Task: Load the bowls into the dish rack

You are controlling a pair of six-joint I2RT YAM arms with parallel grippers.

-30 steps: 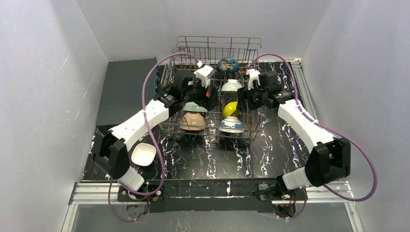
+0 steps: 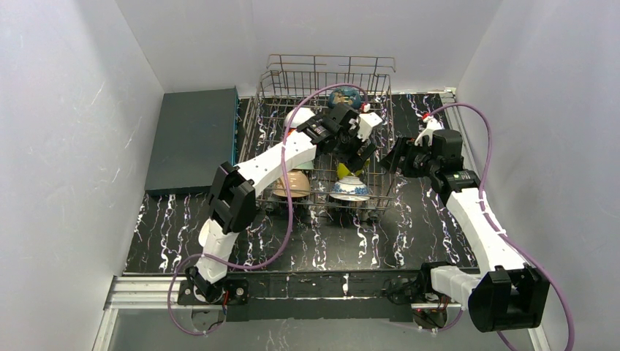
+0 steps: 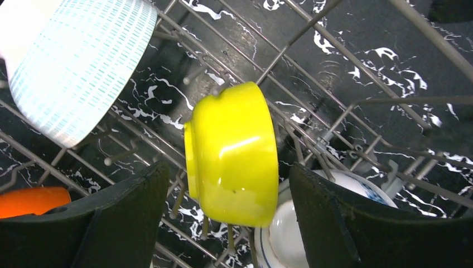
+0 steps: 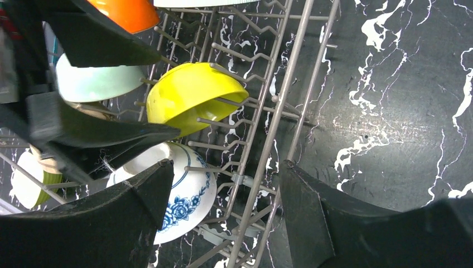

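Observation:
The wire dish rack point(image 2: 329, 69) holds several bowls. A yellow bowl point(image 3: 231, 162) lies on its side among the tines, beside a blue-patterned white bowl point(image 4: 187, 206) and, further along, a mint bowl point(image 4: 97, 81) and orange bowl point(image 4: 122, 11). A tan bowl point(image 2: 290, 190) sits front left. My left gripper hovers over the yellow bowl, open, with the bowl between and below its fingertips, not visibly gripped. My right gripper is open at the rack's right edge, nothing held, with the left gripper's black fingers reaching into its view.
A dark flat board point(image 2: 190, 139) lies left of the rack. The marble counter point(image 2: 431, 219) is mostly clear at right and front. A white item at front left is mostly hidden by my left arm. Grey walls surround the workspace.
My left gripper has moved rightward over the yellow bowl, its arm now covering more of the rack. My right arm has drawn back to the right from the bowl.

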